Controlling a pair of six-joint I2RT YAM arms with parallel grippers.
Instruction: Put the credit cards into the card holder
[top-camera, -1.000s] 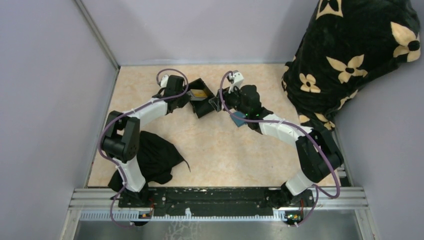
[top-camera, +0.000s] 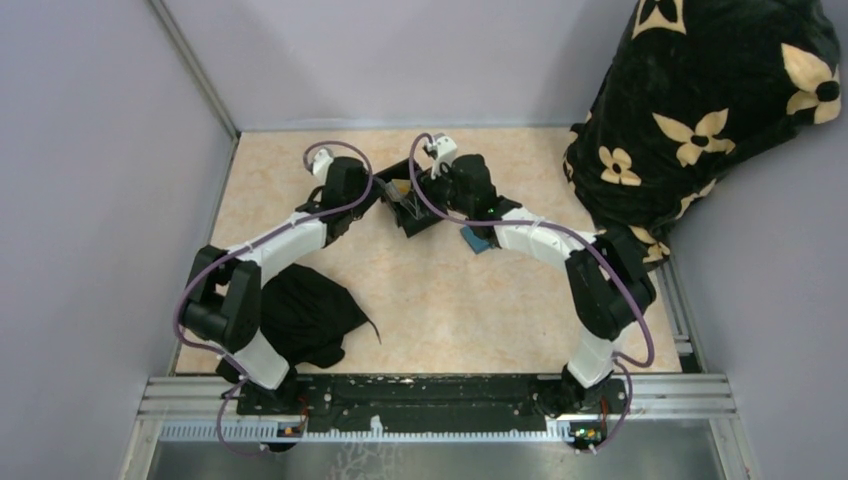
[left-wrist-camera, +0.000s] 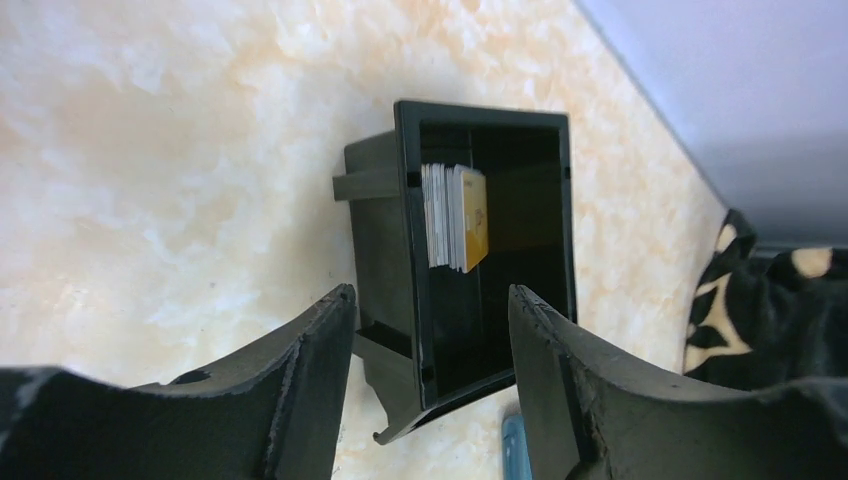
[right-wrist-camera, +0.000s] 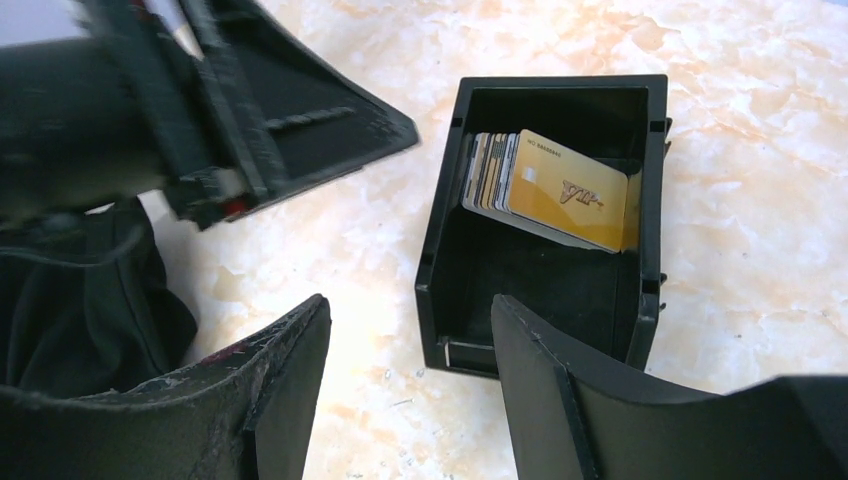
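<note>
Several credit cards (right-wrist-camera: 490, 172), a gold one (right-wrist-camera: 568, 190) foremost, stand leaning together at one end of an open black box (right-wrist-camera: 655, 200). A small flat blue object, perhaps the card holder (top-camera: 476, 239), lies on the table by the right arm. My left gripper is open at the left side of the box, with no card between its fingers. From the box's right side, my right gripper reaches over it. Its fingers (right-wrist-camera: 290, 350) are apart and empty, clear of the cards.
A black cloth (top-camera: 310, 315) lies at the front left of the table, and a dark patterned cushion (top-camera: 690, 130) fills the back right corner. The middle front of the table (top-camera: 450, 310) is bare. Both grippers are close together over the box.
My right gripper has moved left, over the box. The left gripper moved slightly left. The box sits slightly further right than a second ago.
</note>
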